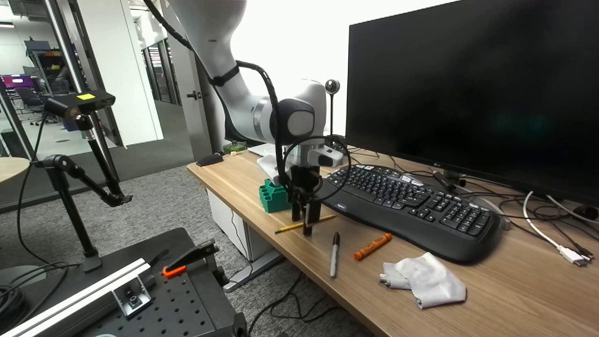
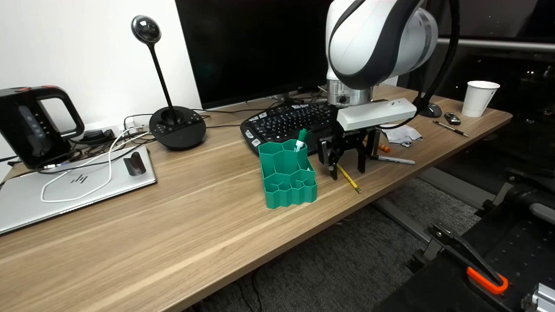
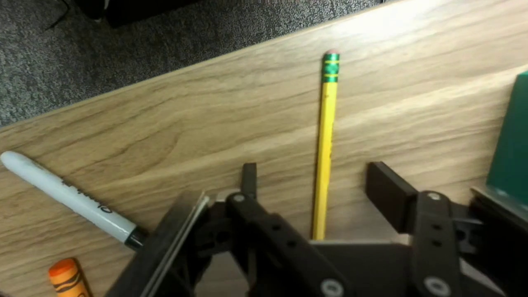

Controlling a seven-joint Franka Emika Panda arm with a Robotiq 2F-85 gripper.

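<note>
A yellow pencil with a green ferrule lies flat on the wooden desk. My gripper is low over it, its black fingers standing apart on either side of the shaft, with a gap between each finger and the pencil. In the second exterior view the gripper straddles the same pencil, with fingertips near the desk top. The green honeycomb organizer stands close beside the gripper and has a green-capped marker in it. The pencil's near end is hidden behind the gripper in the wrist view.
A marker, an orange crayon and a grey cloth lie to one side. The black keyboard is just behind the gripper. Bare desk stretches left of the organizer; the desk's front edge is near the pencil's eraser.
</note>
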